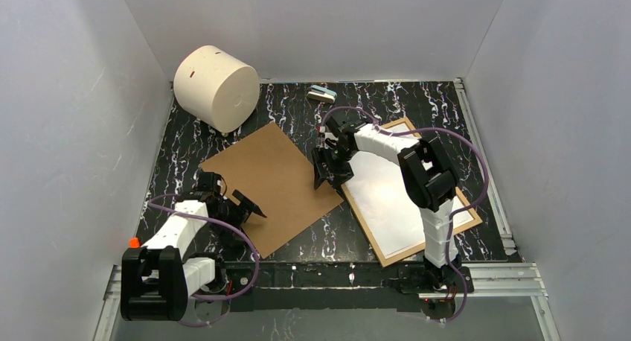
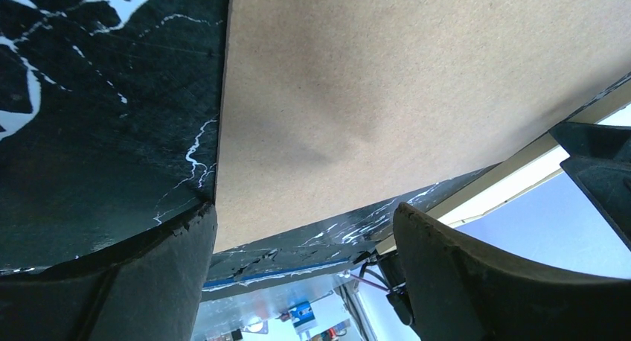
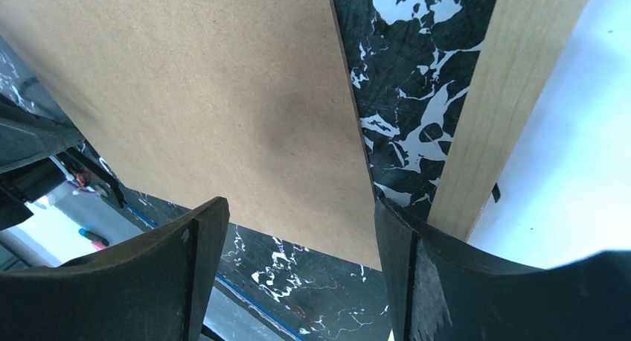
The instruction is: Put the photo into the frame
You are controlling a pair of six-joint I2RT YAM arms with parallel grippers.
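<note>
A brown square board point(image 1: 271, 185) lies turned at an angle on the dark marbled table. Right of it is a light wooden frame point(image 1: 366, 225) around a white sheet point(image 1: 394, 207). My left gripper point(image 1: 251, 207) stands open over the board's lower left edge; in the left wrist view its fingers point(image 2: 149, 274) sit apart with brown board point(image 2: 357, 118) beyond them. Open too, my right gripper point(image 1: 324, 183) is at the board's right corner, and in the right wrist view one of its fingers point(image 3: 417, 274) lies beside the board's edge. No separate photo can be made out.
A large white roll point(image 1: 216, 89) stands at the back left. Behind the board is a small stapler-like object point(image 1: 321, 94). A narrow strip of bare table separates board and frame. Grey walls close in the sides and back.
</note>
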